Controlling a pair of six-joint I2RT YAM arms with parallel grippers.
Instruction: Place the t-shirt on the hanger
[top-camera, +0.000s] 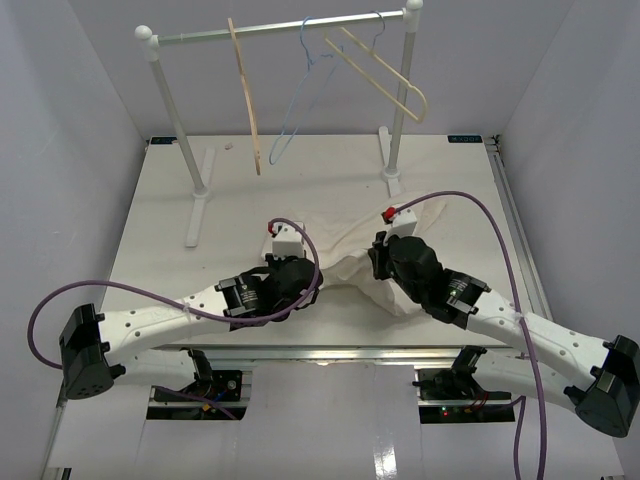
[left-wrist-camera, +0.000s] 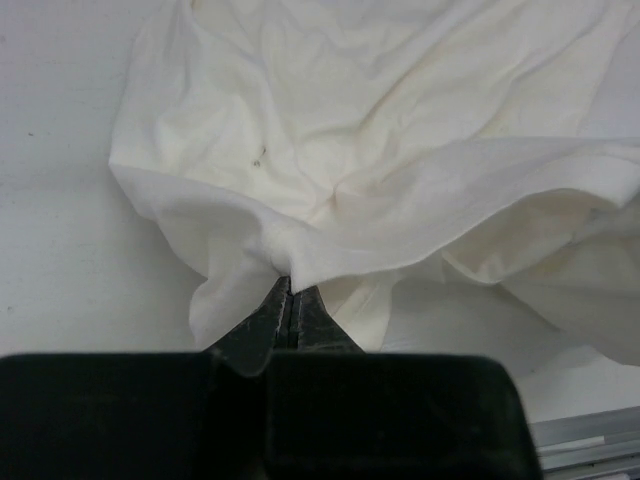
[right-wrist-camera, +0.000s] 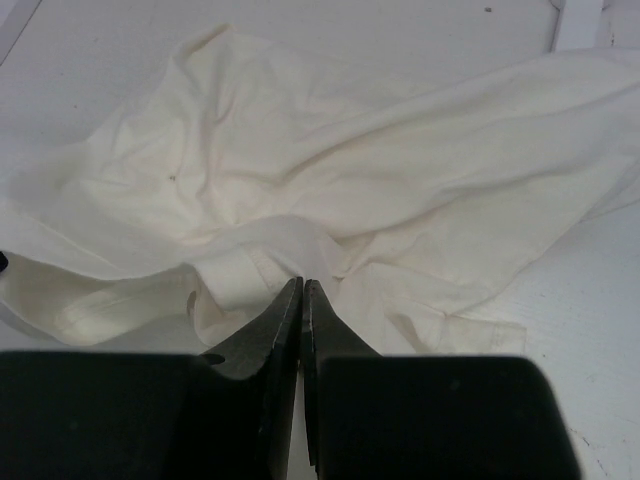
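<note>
A white t shirt (top-camera: 350, 230) lies crumpled on the table, its near part raised in folds between my two grippers. My left gripper is shut on a fold at the shirt's left side. My right gripper is shut on another fold further right. In the top view, a wooden hanger (top-camera: 243, 90), a blue hanger (top-camera: 292, 110) and a pale cream hanger (top-camera: 385, 85) hang from the rail above the far part of the table.
The white rack (top-camera: 285, 27) stands at the back, its feet (top-camera: 196, 220) on the table either side. Bare table (top-camera: 165, 240) is free at the left. A metal edge (top-camera: 330, 353) runs along the front.
</note>
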